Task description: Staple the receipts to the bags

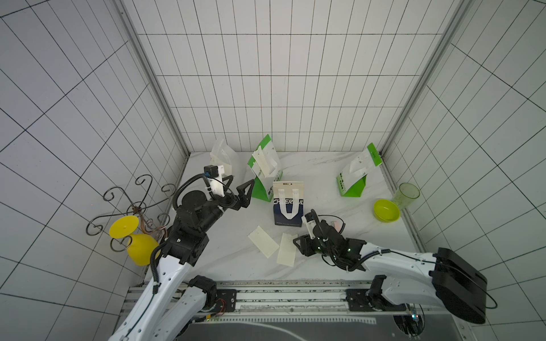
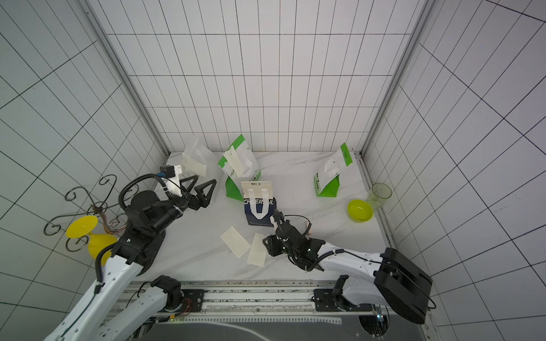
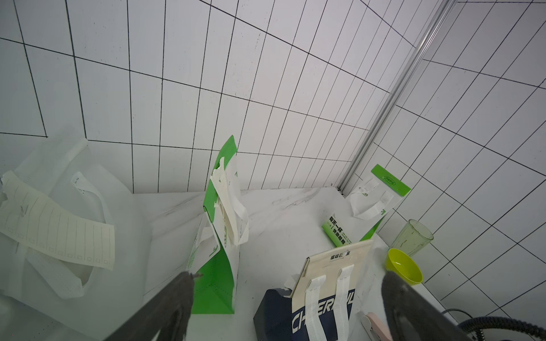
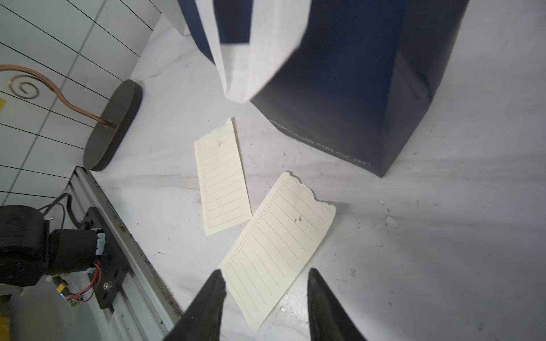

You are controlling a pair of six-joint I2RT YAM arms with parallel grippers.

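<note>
My left gripper [image 1: 239,190] is raised at the left, open and empty, facing the back bags. My right gripper is low over a lined receipt [image 4: 278,238], partly open with nothing visible between its fingers; another receipt [image 4: 221,176] lies beside it. A navy-and-cream CHEERFUL bag [image 1: 288,204] stands behind them. A green-white bag [image 1: 262,182] behind that has a paper strip at its top. A translucent bag [image 3: 96,227] at back left carries a lined receipt [image 3: 57,227]. Another green bag [image 1: 355,179] stands at right. A pink object, likely the stapler [image 3: 378,329], is mostly hidden.
A yellow bowl [image 1: 386,210] and a clear cup [image 1: 407,194] stand at the right edge. A scrolled metal stand [image 2: 96,207] with yellow parts is at the left. The back middle of the table between the green bags is clear.
</note>
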